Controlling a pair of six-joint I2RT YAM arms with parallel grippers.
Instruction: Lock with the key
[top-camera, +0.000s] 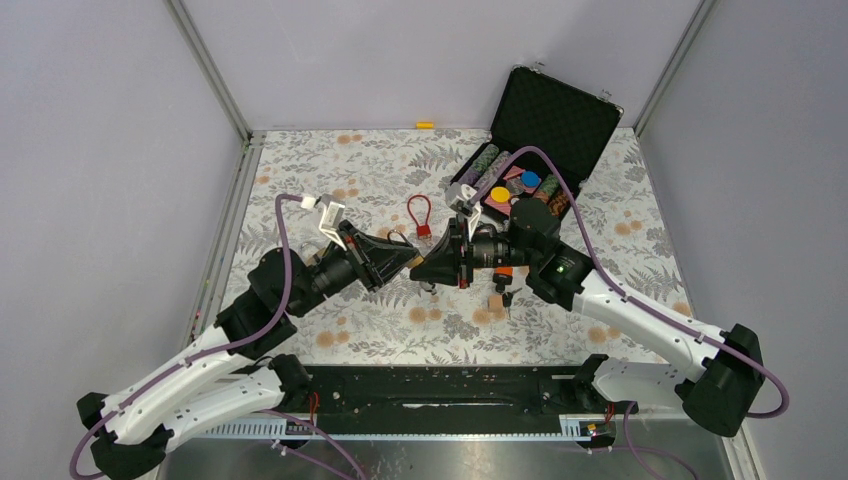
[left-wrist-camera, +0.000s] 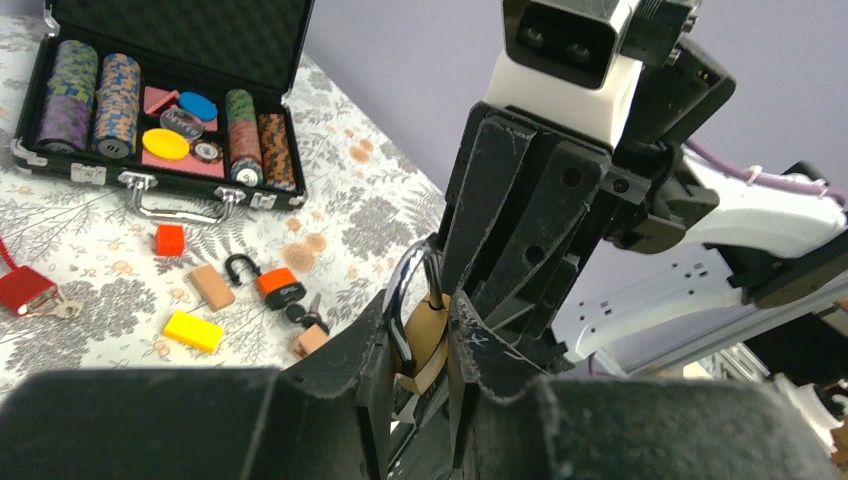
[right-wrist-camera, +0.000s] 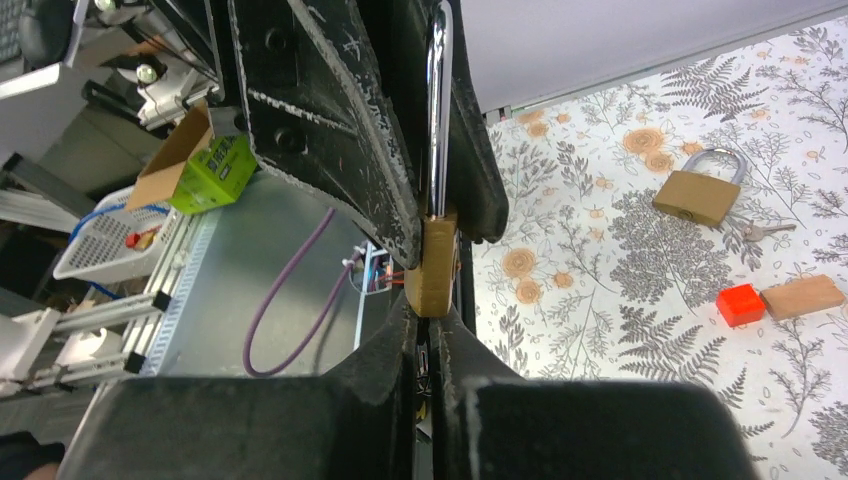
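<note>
A brass padlock (left-wrist-camera: 428, 330) with a silver shackle is held in the air where my two grippers meet. My left gripper has one finger on either side of its body; whether both pads press on it I cannot tell. In the right wrist view, the padlock (right-wrist-camera: 432, 270) stands edge-on, its shackle pointing away from my right gripper. The right fingers (right-wrist-camera: 385, 370) are nearly together at its bottom edge, with a thin key between them, mostly hidden. From above, the left gripper (top-camera: 406, 256) and right gripper (top-camera: 424, 268) face each other tip to tip.
On the table lie a red padlock (left-wrist-camera: 28, 290) with a key, an orange padlock (left-wrist-camera: 280, 288), several small blocks and another brass padlock (right-wrist-camera: 697, 197) beside keys (right-wrist-camera: 768, 231). An open chip case (top-camera: 560, 115) stands at the back right. The front of the table is clear.
</note>
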